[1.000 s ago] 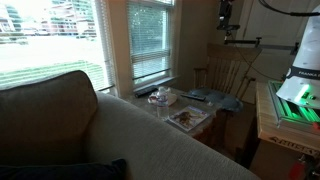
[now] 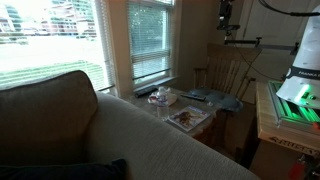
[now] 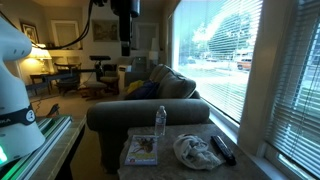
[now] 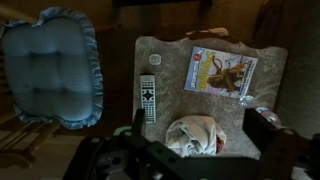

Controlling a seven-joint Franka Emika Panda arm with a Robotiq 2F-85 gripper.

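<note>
My gripper hangs high above a small grey stone-topped table (image 4: 170, 60). Its dark fingers (image 4: 266, 133) stand wide apart, with nothing seen between them at their height. On the tabletop lie a magazine or DVD case with an animal picture (image 4: 221, 72), a remote control (image 4: 148, 98) and a crumpled white cloth (image 4: 195, 134). A clear plastic bottle (image 3: 160, 121) stands upright beside the case. In exterior view 2 the cloth (image 3: 198, 152) lies between the bottle and the dark remote (image 3: 222, 150). The gripper (image 3: 125, 46) appears there well above and apart from everything.
A grey sofa (image 2: 150, 140) adjoins the table, and blinds-covered windows (image 3: 295, 95) rise behind it. A wooden chair with a blue ruffled cushion (image 4: 50, 68) stands at another side. Bare tabletop shows between the case and remote. Air around the gripper is clear.
</note>
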